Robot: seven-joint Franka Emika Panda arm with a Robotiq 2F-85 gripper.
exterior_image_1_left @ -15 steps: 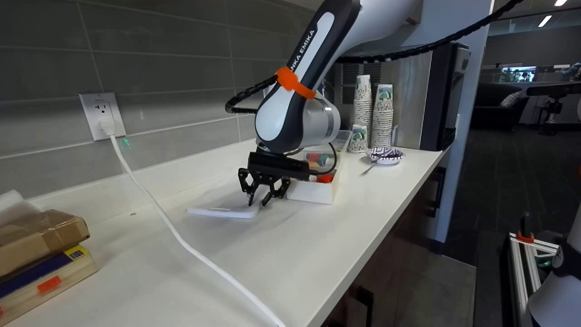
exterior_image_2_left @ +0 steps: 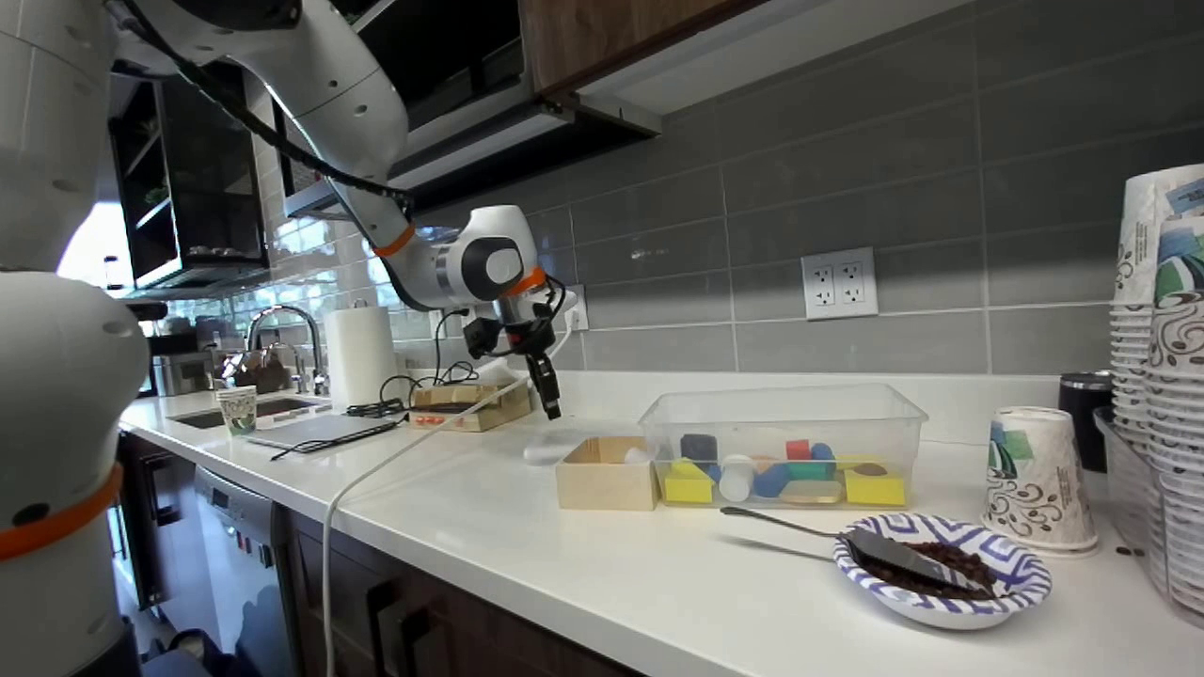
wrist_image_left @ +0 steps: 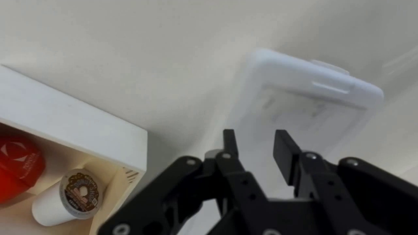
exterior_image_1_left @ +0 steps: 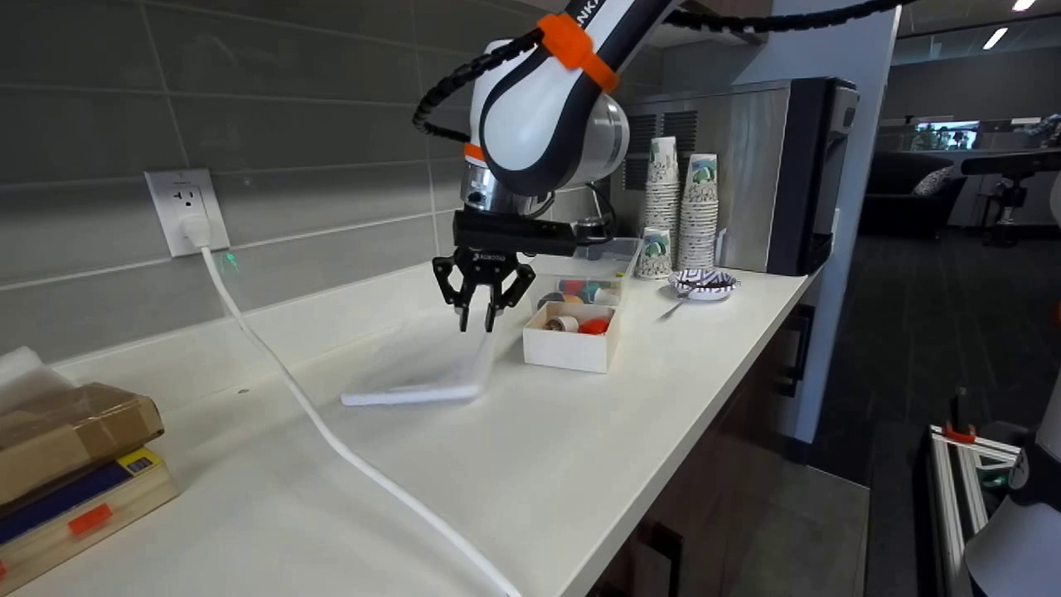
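Observation:
A white, flat rectangular lid or tray (exterior_image_1_left: 418, 376) lies low over the counter in exterior view 1, looking tilted and blurred. Just above its rear right part, my gripper (exterior_image_1_left: 477, 327) points down, its fingers narrowed. In the wrist view the lid (wrist_image_left: 309, 105) stretches from beyond the fingertips back beneath the gripper. The gripper appears shut on it, though the contact itself is hard to make out. Exterior view 2 shows only a small part of the lid (exterior_image_2_left: 547, 449), below the gripper (exterior_image_2_left: 550, 416).
Beside the lid stands an open box (exterior_image_1_left: 563, 348) holding a white pod (wrist_image_left: 72, 197) and a red item (wrist_image_left: 19, 166). Behind it is a clear bin (exterior_image_2_left: 790, 417) of coloured blocks. A bowl (exterior_image_2_left: 1033, 587) with a spatula and stacked cups (exterior_image_1_left: 661, 189) lie farther along. The front counter is clear except for a white cable across it and packages at the left.
The gripper has risen with the lid's right edge, with its finger spacing about the same. The lid has shifted slightly and now looks blurred and tilted. The box has stayed put.

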